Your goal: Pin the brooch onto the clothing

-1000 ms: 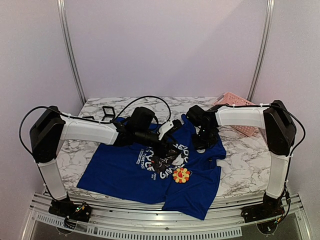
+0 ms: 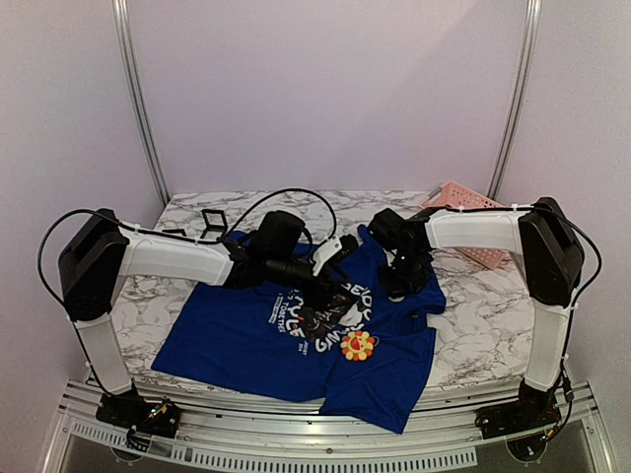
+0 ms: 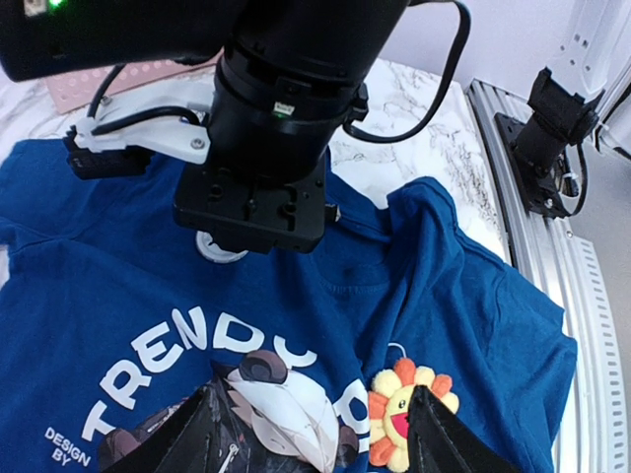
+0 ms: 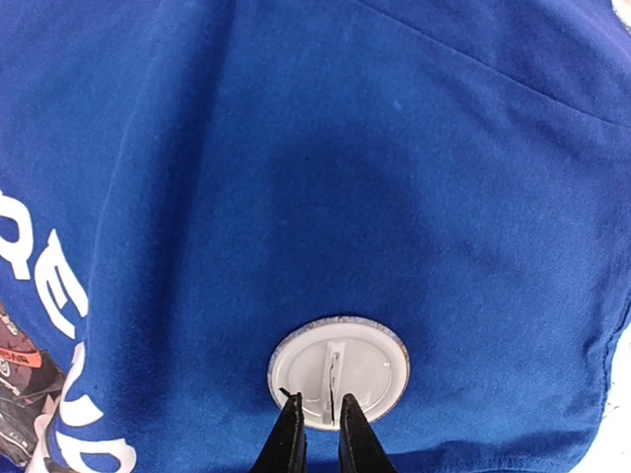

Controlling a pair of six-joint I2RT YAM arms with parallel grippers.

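A blue T-shirt with white lettering and a printed figure lies spread on the marble table. A flower brooch with a smiling face rests on it, also seen in the left wrist view. In the right wrist view a white disc with a pin lies on the fabric, my right gripper right at its lower part, fingers slightly apart; whether it grips the pin I cannot tell. My left gripper stands open above the printed figure, left of the flower, nothing visible between its fingers.
A pink basket stands at the back right. Both arms reach over the shirt's upper middle, close to each other. Bare table shows at the back and along both sides.
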